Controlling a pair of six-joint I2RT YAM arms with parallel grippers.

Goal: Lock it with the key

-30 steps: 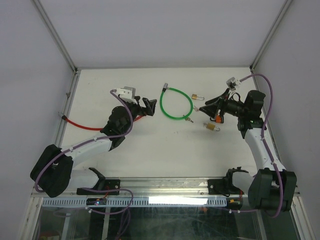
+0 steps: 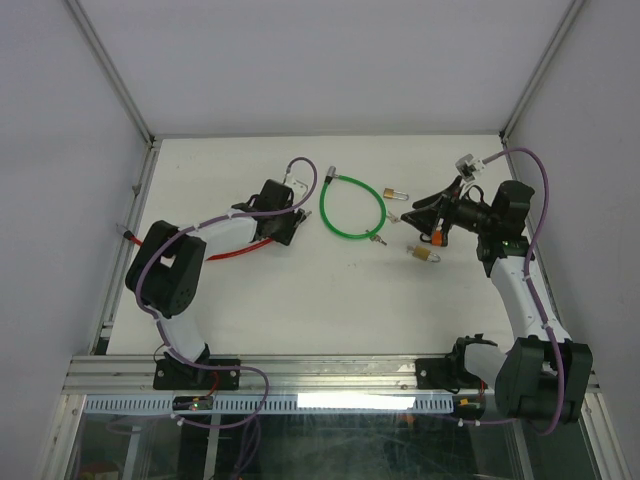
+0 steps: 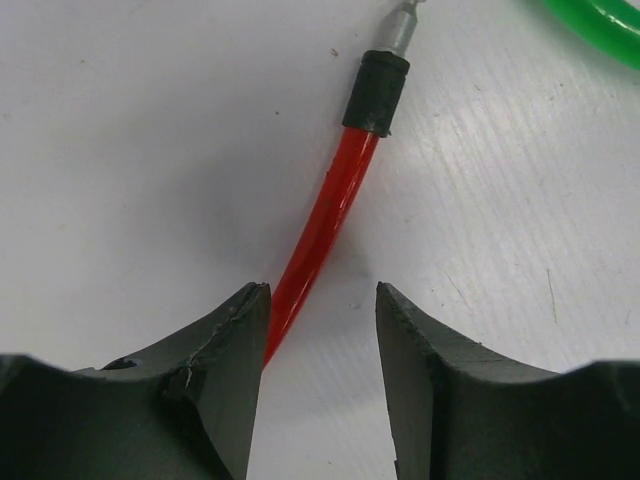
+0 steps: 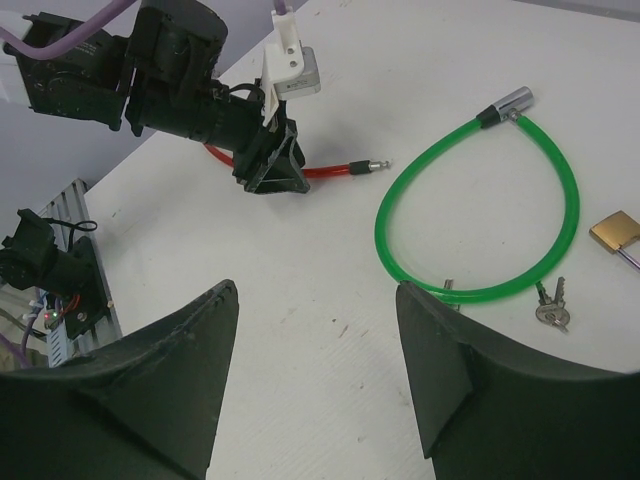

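Note:
In the left wrist view, the red cable lock [image 3: 325, 210] with black sleeve and metal tip runs between my left gripper's fingers, which are part open with nothing held firmly. In the top view that gripper [image 2: 284, 236] hovers over the red cable. My right gripper [image 2: 423, 220] is open above the board's right side; its fingers [image 4: 512, 410] frame bare board in its wrist view. A green cable lock [image 4: 477, 295] lies in a loop, with keys [image 4: 552, 310] beside it. A brass padlock [image 4: 617, 230] lies to the right.
Another padlock [image 2: 422, 253] and an orange item [image 2: 437, 237] lie near the right arm. The front middle of the white board [image 2: 300, 305] is clear. Side walls and metal rails border it.
Since about a second ago my left arm has moved its fingertips down and a little to the left, turning its gripper downward over the red cable. The right arm has barely moved.

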